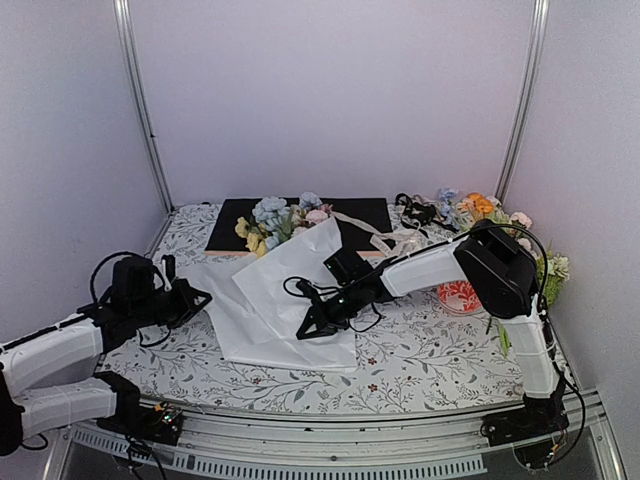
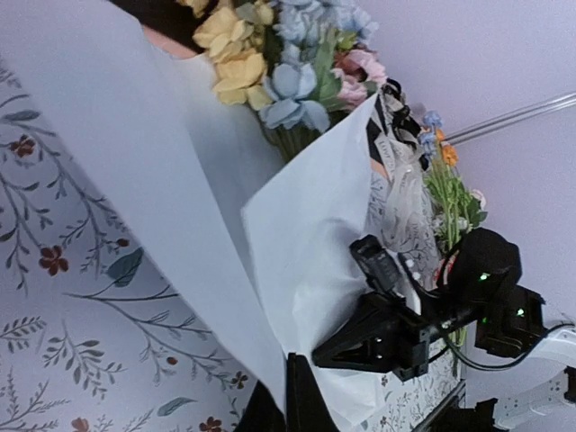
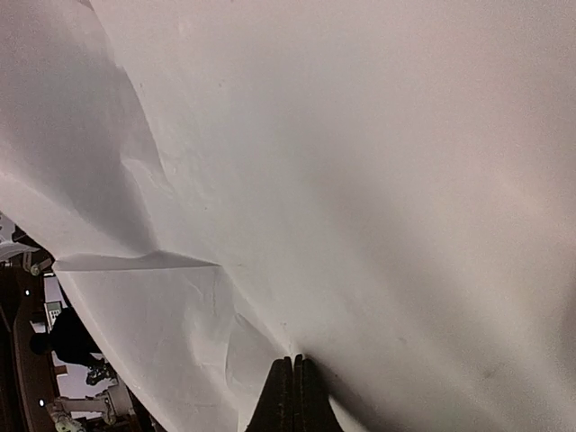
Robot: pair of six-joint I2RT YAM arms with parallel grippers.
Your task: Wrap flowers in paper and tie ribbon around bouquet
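Observation:
A bouquet of yellow, blue and pink flowers lies at the back, its stems running under a fold of the white wrapping paper. At the paper's left side, my left gripper is shut on a sheet edge, which rises from its fingertips in the left wrist view. My right gripper reaches to the paper's front middle. In the right wrist view its fingers are together where creases meet, shut on the paper. Stem ends are hidden by the paper.
A black mat lies behind the paper. Pale ribbon and black ribbon lie at back right, near more flowers and a red patterned container. The patterned tablecloth is bare at front right.

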